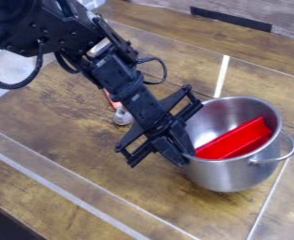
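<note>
A steel pot [240, 173] with a side handle stands on the wooden table at the right. Inside it lies a red block [236, 139], long and flat-sided. My black gripper [177, 150] reaches from the upper left to the pot's left rim; its fingertips are partly hidden there, and it looks shut, with whatever is between them not clear.
Small silver and red items [121, 115] lie behind the arm. The wooden table [75, 187] is clear in the lower left. White tape lines cross it, and a dark slot sits at the back right.
</note>
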